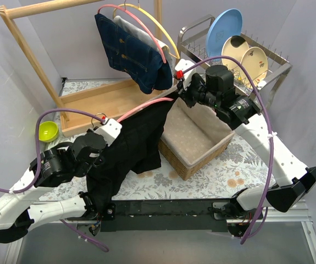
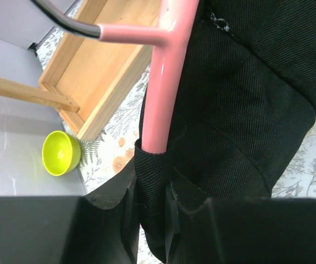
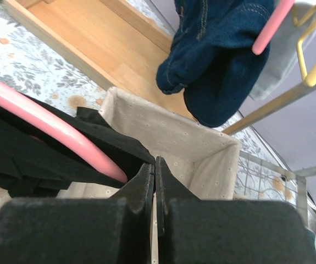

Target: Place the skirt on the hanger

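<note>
The black skirt (image 1: 133,143) is stretched between both grippers, with a pink hanger (image 1: 147,103) along it. In the left wrist view, my left gripper is shut on the skirt's fabric, which wraps round the lower end of the hanger (image 2: 166,93). My right gripper is shut at the far corner of the skirt (image 3: 42,154), where cloth runs into the fingertips beside the other end of the hanger (image 3: 53,118).
Hanging garments (image 1: 130,49) are on a wooden rack (image 1: 31,52) at the back. A wooden tray (image 1: 92,99), lined basket (image 1: 190,143), green bowl (image 1: 46,131) and dish rack (image 1: 273,74) surround the work.
</note>
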